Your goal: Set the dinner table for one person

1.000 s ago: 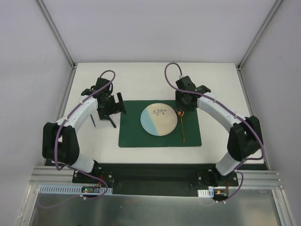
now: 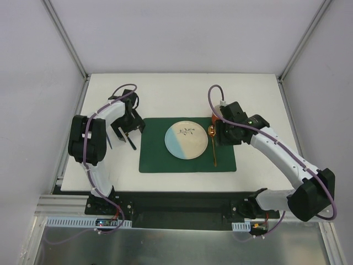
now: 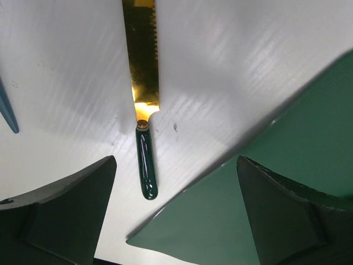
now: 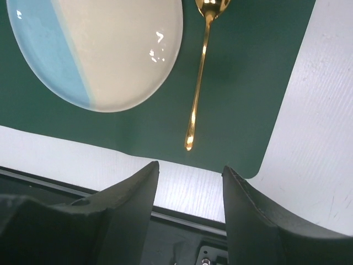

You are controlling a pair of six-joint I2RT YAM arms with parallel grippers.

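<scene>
On the green placemat (image 2: 156, 160) lies a round plate (image 2: 190, 141), cream with a light blue side. A gold spoon (image 4: 199, 83) rests on the mat just right of the plate, bowl away from me. Left of the mat, on bare table, is a knife with a gold serrated blade (image 3: 144, 61) and dark green handle (image 3: 145, 165). My left gripper hovers over the knife with its fingers apart, the handle showing between the fingers but untouched. Over the mat's right side my right gripper is open and empty, past the spoon's handle end in its own view.
A thin blue-grey utensil (image 3: 7, 107) lies left of the knife. An orange-brown object (image 2: 215, 114), partly hidden by the right arm, stands behind the spoon. The table (image 2: 171, 94) is otherwise clear behind the mat.
My right arm has shifted to the right, uncovering the orange-brown object. The left arm has folded and its gripper has turned over the knife. Plate, spoon and knife have stayed put.
</scene>
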